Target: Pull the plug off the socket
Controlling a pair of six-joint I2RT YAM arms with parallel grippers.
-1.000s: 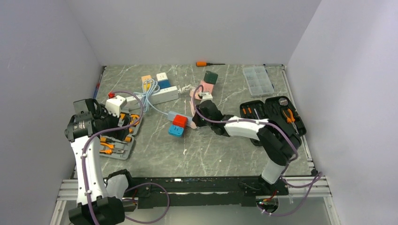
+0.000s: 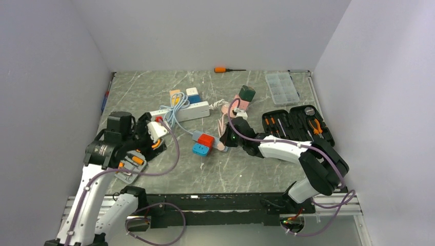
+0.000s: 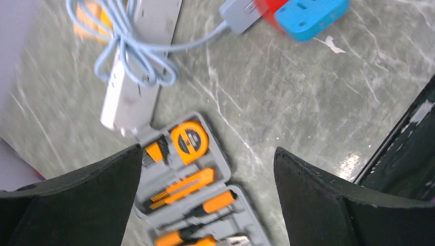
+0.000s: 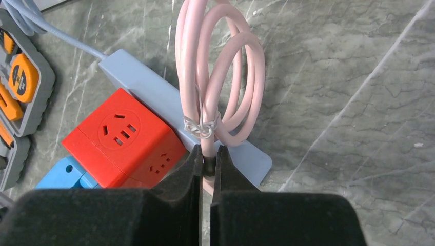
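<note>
My right gripper is shut on the pink cable (image 4: 251, 77), just below the tie of its coil. Under it lies a light-blue power strip (image 4: 141, 79) with a red cube plug (image 4: 118, 136) and a blue plug (image 4: 61, 174) beside it; whether the pink cable's end sits in the strip is hidden by the fingers. My left gripper stands open above the grey toolbox, with the red (image 2: 205, 139) and blue (image 2: 200, 149) plugs to its right in the top view.
A white power strip (image 2: 195, 111) with coiled cord lies behind. A black toolkit (image 2: 297, 125) and clear organizer (image 2: 282, 88) are at the right, a grey toolbox (image 3: 220, 154) at the left. The front middle table is clear.
The right gripper, pink cable and nearby strips and plugs shifted right and toward the front from a second ago. The left arm has since swung toward the middle.
</note>
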